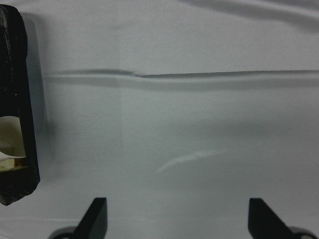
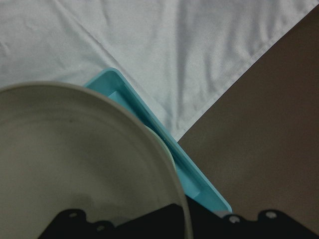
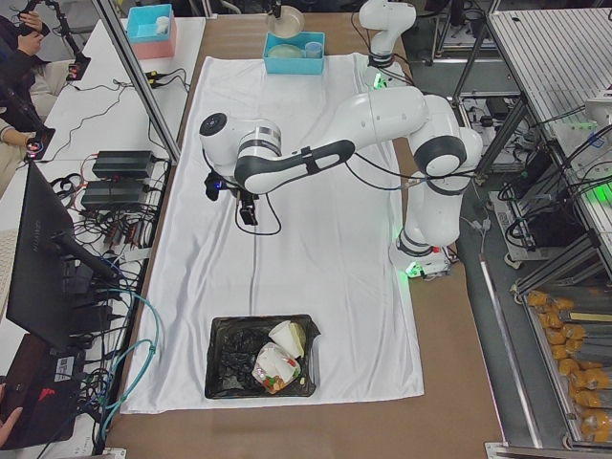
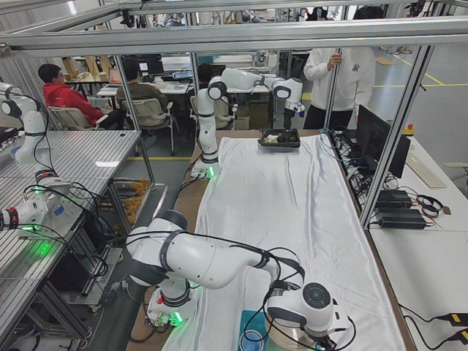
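Note:
My left gripper hangs open over the white cloth [image 3: 287, 249], nothing between its fingers. The black tray [image 3: 220, 354], with white packaging [image 3: 277, 366] inside, lies at the near end of the cloth; its edge shows at the left of the left wrist view. At the far end, my right gripper is shut on a beige plate [image 2: 75, 144] by its rim, held above a cyan bin [image 3: 295, 65] holding a round pale item and a blue cup [image 4: 251, 344]. The plate hides much of the bin in the right wrist view.
A monitor [image 3: 43, 268], cables and electronics boxes line one side of the cloth. Metal frame posts and another steel table [image 3: 545, 57] stand around. The middle of the cloth is clear beneath the arm.

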